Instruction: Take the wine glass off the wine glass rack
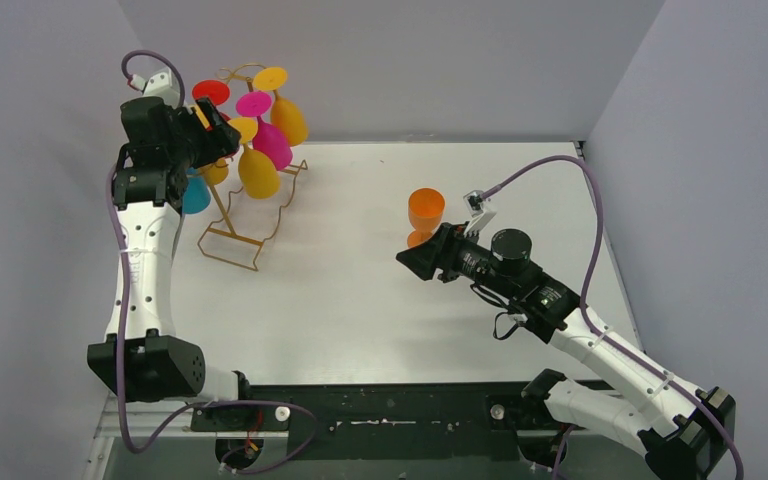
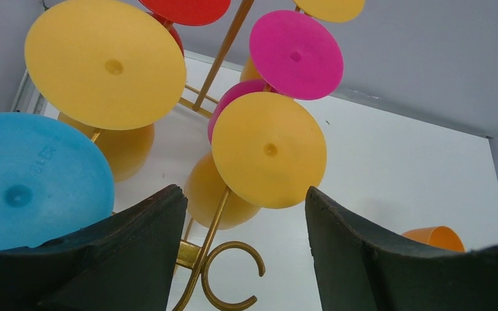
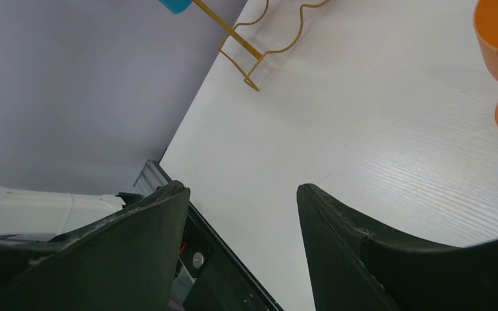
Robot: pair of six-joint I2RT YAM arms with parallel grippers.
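Note:
Several wine glasses hang upside down on the gold wire rack [image 1: 228, 215] at the left of the top view. Their round bases face up. In the left wrist view, a yellow base [image 2: 270, 150] shows ahead of my left gripper, whose fingers are apart. Its lower edge lies between the two fingertips in the picture; no contact shows. A blue base [image 2: 32, 181] and another yellow base [image 2: 104, 65] are on the left. My right gripper is open and empty, near an upright orange wine glass [image 1: 426, 208] on the table.
Magenta [image 2: 296, 55] and red [image 2: 188, 8] bases crowd the upper part of the rack. The rack's curled wire end [image 2: 233, 275] is close below the left fingers. The table's middle [image 1: 350, 300] is clear except for the orange wine glass.

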